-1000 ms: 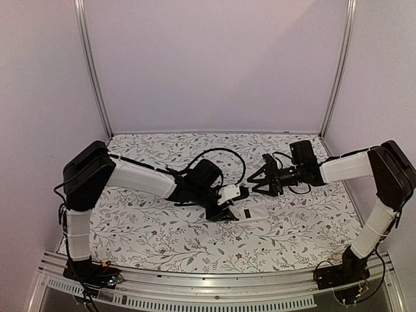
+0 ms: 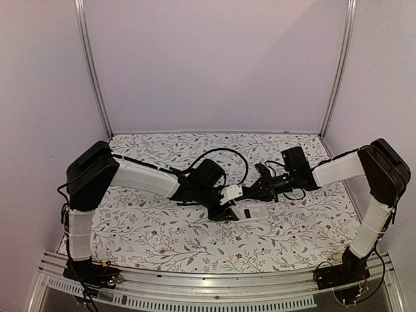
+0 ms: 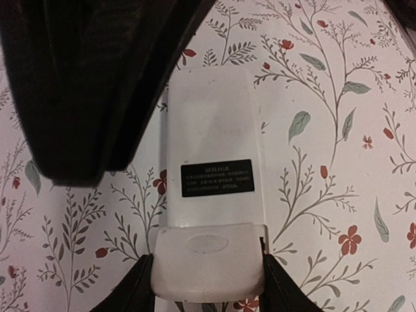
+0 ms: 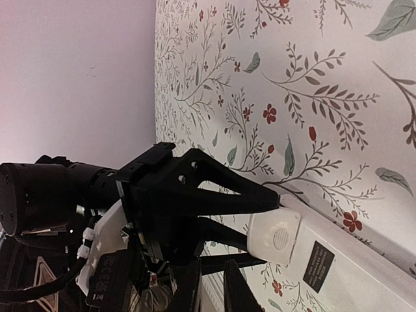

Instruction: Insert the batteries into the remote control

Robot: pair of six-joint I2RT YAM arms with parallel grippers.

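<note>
The white remote control (image 2: 255, 214) lies face down on the floral cloth, its dark label (image 3: 217, 177) showing. My left gripper is shut on the remote's white end piece (image 4: 273, 237), which has an oval grip mark. My right gripper hovers beside my left gripper, above the left end of the remote in the top view; its fingers stand part open, with nothing visible between them in the right wrist view. No batteries can be made out.
Floral cloth (image 2: 149, 234) covers the table, largely bare in front and behind. Pale walls enclose it, with a metal rail (image 2: 214, 280) along the front edge. The two arms are close together at the centre.
My right gripper has moved left and slightly down toward my left gripper. The left arm and the remote show little change.
</note>
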